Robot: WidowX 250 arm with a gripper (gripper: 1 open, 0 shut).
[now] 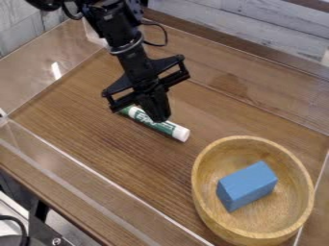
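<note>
The black gripper (144, 94) hangs from the top of the view over a white and green tube (164, 126) lying on the wooden table. It covers the tube's upper-left end; whether it touches the tube cannot be told, and its fingertips are hard to make out. At the lower right is a tan round bowl (207, 200) holding a blue block (247, 185).
Bare wood (90, 154) surrounds the tube, with free room to the left and the upper right. Pale edges run along the left and top right of the table. A black cable (13, 226) shows at the lower left corner.
</note>
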